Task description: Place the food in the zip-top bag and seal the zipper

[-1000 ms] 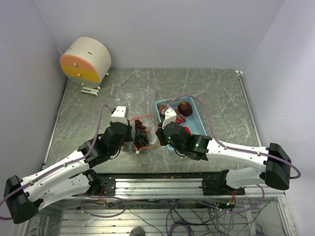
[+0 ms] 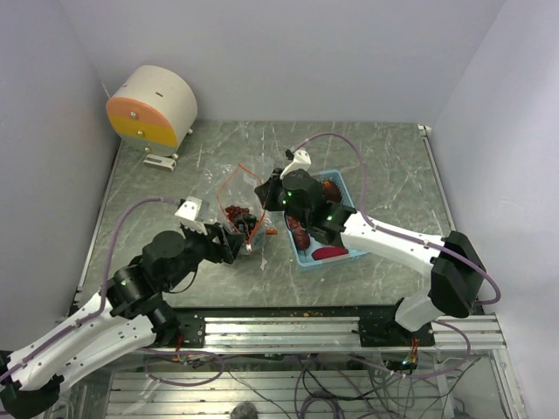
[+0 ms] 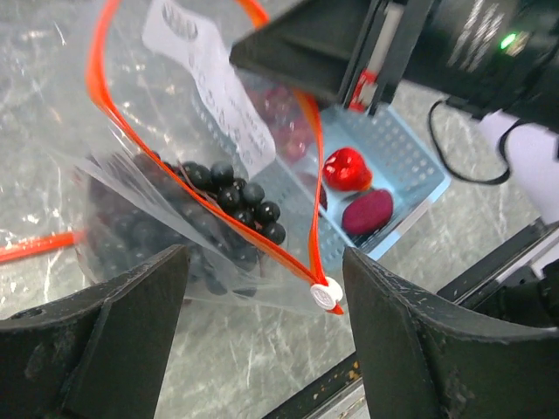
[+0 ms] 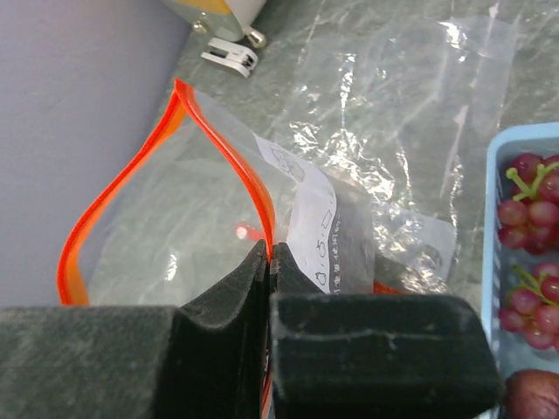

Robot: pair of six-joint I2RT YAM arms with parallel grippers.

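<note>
A clear zip top bag (image 2: pixel 239 196) with an orange zipper stands with its mouth spread open in the middle of the table. Dark grapes (image 3: pixel 236 201) lie inside it. My right gripper is shut on the bag's orange zipper rim, right side. Near the zipper's front end, my left gripper is open. The white slider (image 3: pixel 327 293) at that end shows between its fingers, apart from them as far as I can see. A blue tray (image 2: pixel 336 259) beside the bag holds red grapes (image 4: pixel 531 209), a red pepper (image 3: pixel 347 169) and a dark red item (image 3: pixel 368 212).
A cream bread box (image 2: pixel 153 109) stands at the back left, with a small white block (image 2: pixel 161 162) before it. Clear plastic (image 4: pixel 393 105) lies flat behind the bag. The table's right side is free.
My right gripper has moved back and left with the rim, pulling the zipper edge up. My left gripper has left the bag's left rim, moved forward and opened.
</note>
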